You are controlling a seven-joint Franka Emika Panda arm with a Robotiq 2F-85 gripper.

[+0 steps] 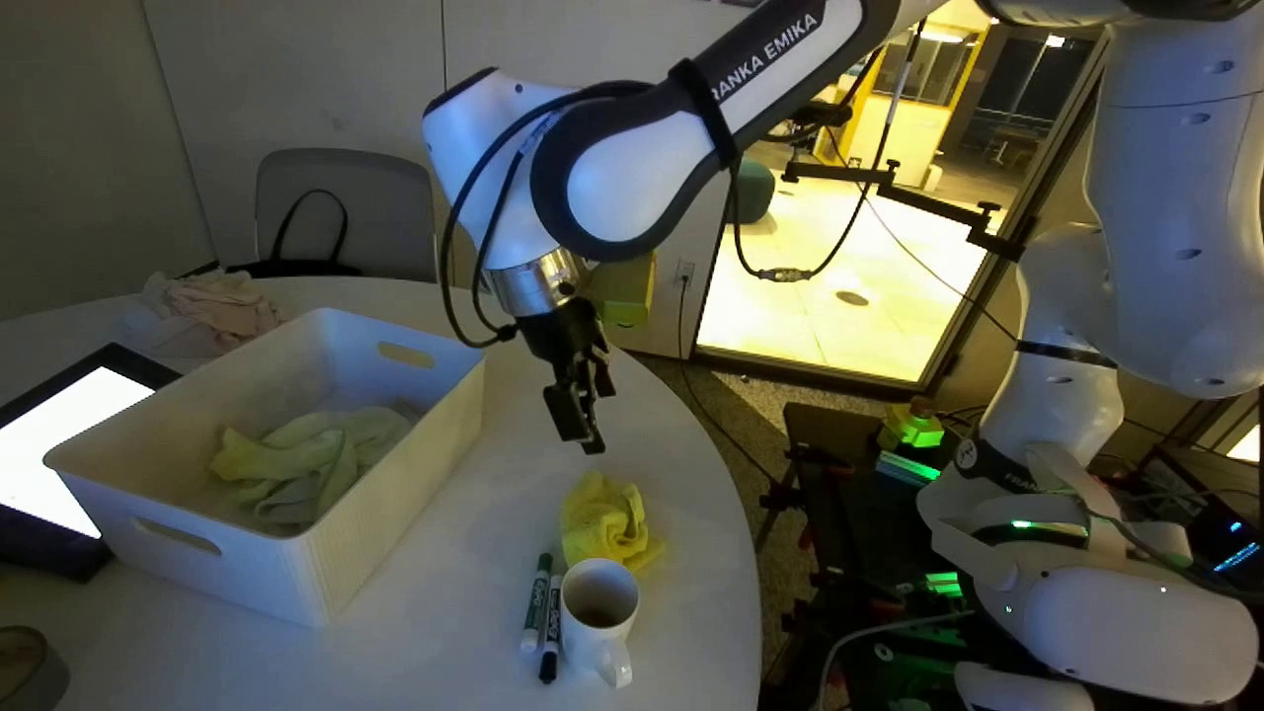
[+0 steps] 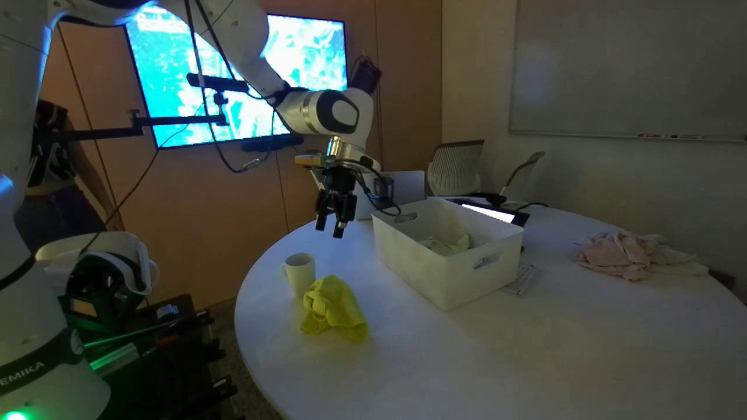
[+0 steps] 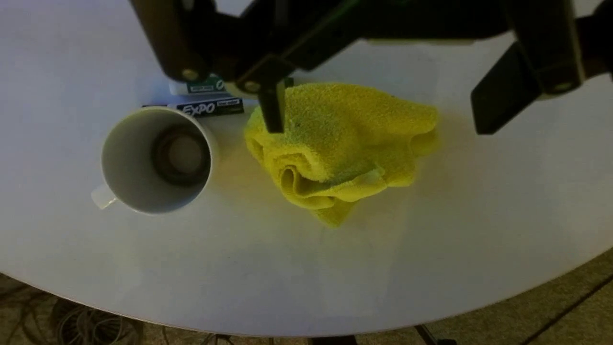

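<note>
A crumpled yellow cloth (image 3: 345,138) lies on the white table beside a white mug (image 1: 599,598), also seen in exterior view 2 as a yellow heap (image 2: 332,308). My gripper (image 1: 592,421) hangs above the table, higher than the cloth, its fingers open and empty. In the wrist view the fingers (image 3: 505,92) stand wide apart, and the cloth shows below and between them. The white bin (image 1: 397,510) holds a pale yellow and grey cloth (image 1: 314,456); its far floor is partly hidden.
Two Expo markers (image 1: 542,610) lie against the mug's side. A lit tablet (image 1: 59,450) sits past the bin, and pinkish cloths (image 2: 620,255) rest on the table's far side. Bare table (image 2: 448,371) extends in front of the bin.
</note>
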